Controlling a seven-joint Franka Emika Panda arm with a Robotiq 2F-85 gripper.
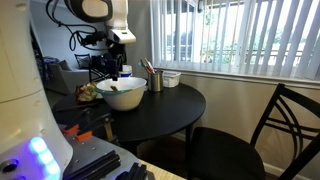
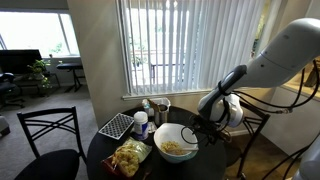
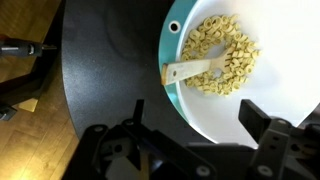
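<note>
A large white bowl with a pale blue rim stands on the round dark table. In the wrist view, small tan pieces that look like dry pasta lie in it. A spoon with a pale wooden handle rests across the rim, its head among the pieces. My gripper is open and empty, over the near side of the bowl, its fingers wide apart and clear of the handle. In exterior view 1 the gripper hangs just above the bowl.
A yellow bag lies beside the bowl. Behind stand a white container, a utensil holder and a perforated white rack. Black chairs flank the table. The tabletop right of the bowl is bare in exterior view 1.
</note>
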